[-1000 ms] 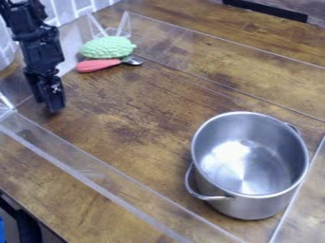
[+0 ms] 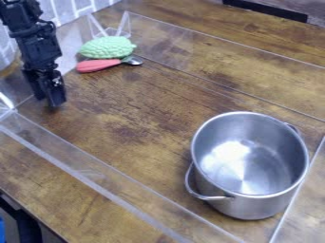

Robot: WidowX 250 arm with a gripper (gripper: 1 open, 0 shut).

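My black gripper [image 2: 48, 93] hangs low over the wooden table at the far left, near the clear plastic border; whether it is open or shut is unclear. Behind it to the right lie a pale green textured object [image 2: 106, 47] and a pink-handled utensil [image 2: 97, 65] with a metal end. A steel pot [image 2: 248, 166] with handles stands at the right front, empty inside and well apart from the gripper.
Clear plastic strips run along the left, front and right of the work area on the table [image 2: 152, 114]. The middle and back of the wooden surface are free.
The gripper has shifted very slightly, staying at the left edge. The objects on the table have not visibly moved.
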